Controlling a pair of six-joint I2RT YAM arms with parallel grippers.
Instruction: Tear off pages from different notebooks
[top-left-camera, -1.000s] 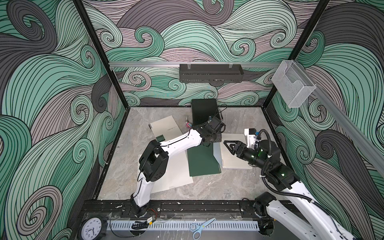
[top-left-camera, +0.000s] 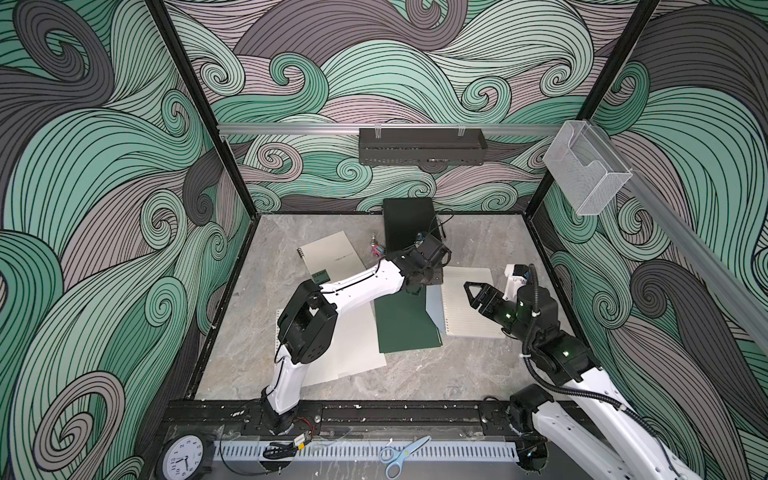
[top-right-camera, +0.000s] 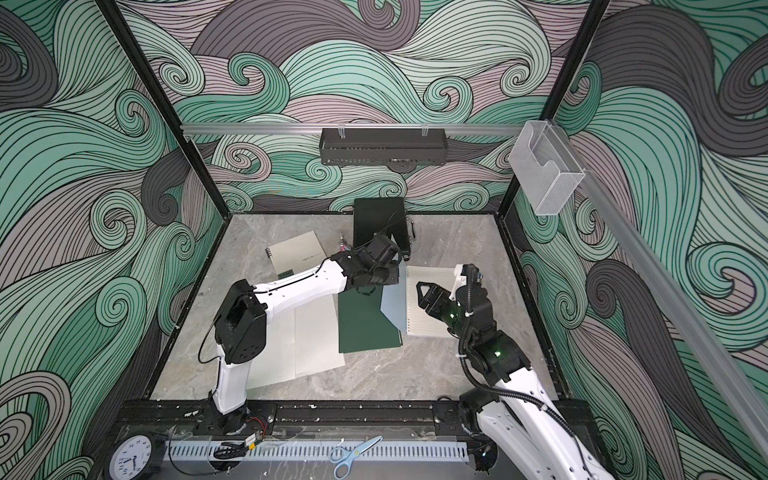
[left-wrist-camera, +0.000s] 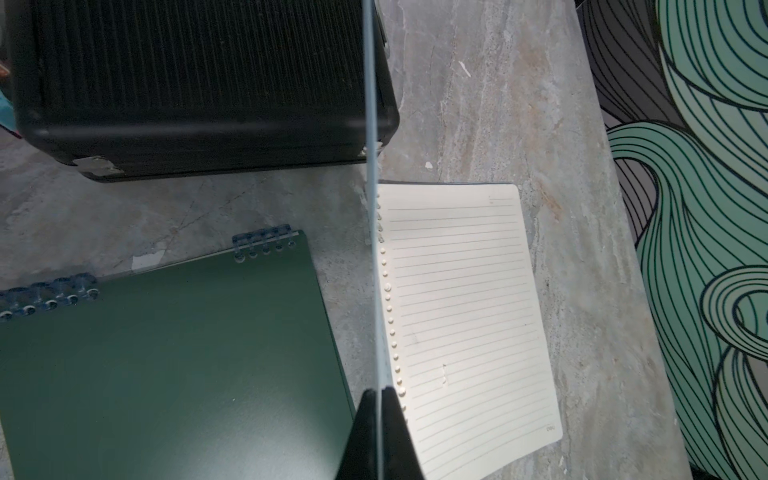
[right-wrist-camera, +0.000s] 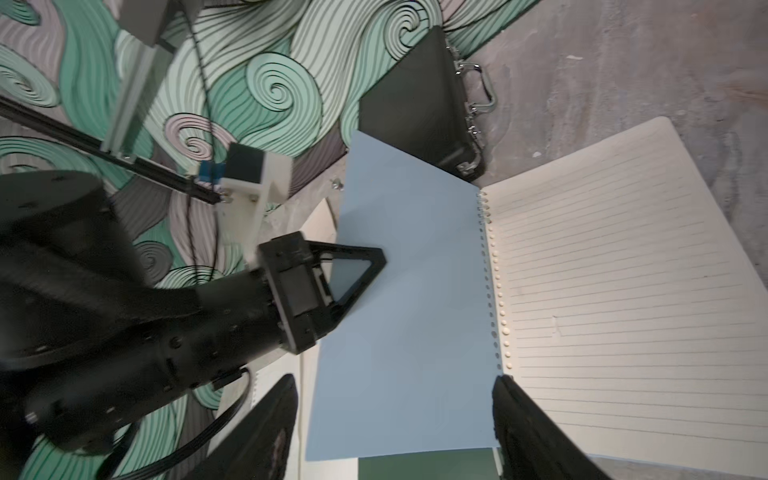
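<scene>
In the right wrist view, a spiral notebook lies open, its lined page (right-wrist-camera: 624, 288) flat and its blue cover (right-wrist-camera: 424, 312) raised on the left. My left gripper is shut on that cover, seen edge-on as a thin strip between the fingers. My right gripper stands open above the notebook, with nothing held between its fingers. A dark green notebook (left-wrist-camera: 184, 376) lies left of the lined one. Farther left are an open notebook with blank white pages (top-right-camera: 316, 336) and a closed beige one (top-right-camera: 296, 252).
A black case (left-wrist-camera: 208, 80) stands behind the green notebook. Light blue scissors (top-left-camera: 402, 456) lie on the rail at the front. Bare table (top-left-camera: 460, 368) shows in front of the lined notebook and along its right side. My left arm crosses over the white pages.
My right gripper has shifted right over the lined page, its wrist turning slightly. The left arm stays in place, and the notebooks show no clear movement.
</scene>
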